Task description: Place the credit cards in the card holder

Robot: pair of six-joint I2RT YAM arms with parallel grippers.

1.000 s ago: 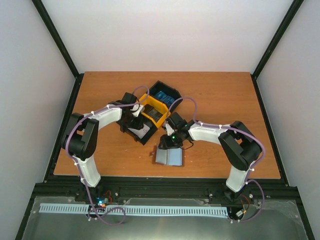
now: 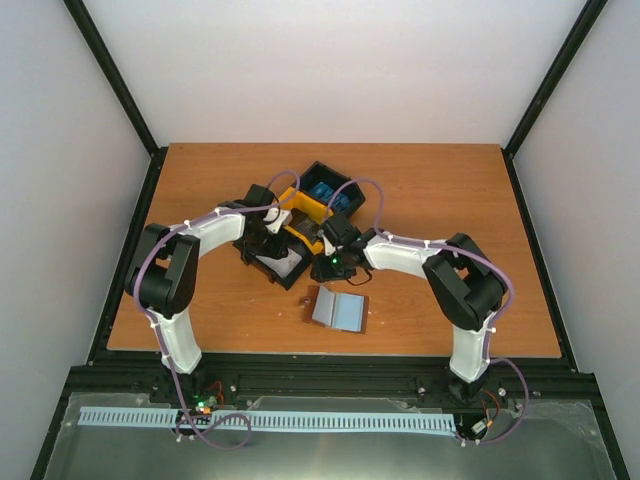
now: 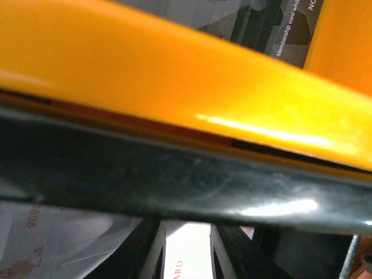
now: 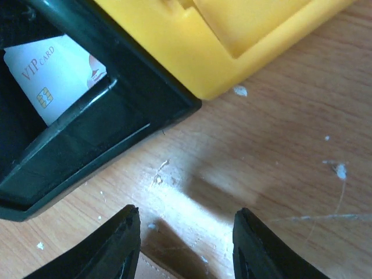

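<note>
White VIP cards (image 2: 282, 263) (image 4: 55, 72) lie in the front black bin (image 4: 75, 133). My left gripper is over that bin, its fingers apart with a white card showing in the gap; no grip on it is visible. The open card holder (image 2: 340, 310), brown with pale clear pockets, lies flat on the table; only its brown edge (image 4: 160, 266) shows in the right wrist view. Beside the front bin and just beyond the holder, my right gripper stands open above bare wood, nothing between its fingers.
Behind the front bin is a yellow bin (image 2: 318, 208) with dark membership cards (image 3: 290, 35). A black bin (image 2: 355, 205) with blue cards (image 2: 328, 193) stands at the back. The table's right side is free.
The right gripper has moved from over the holder's upper edge toward the bins, slightly leftward, uncovering more of the holder. My left arm looks nearly still.
</note>
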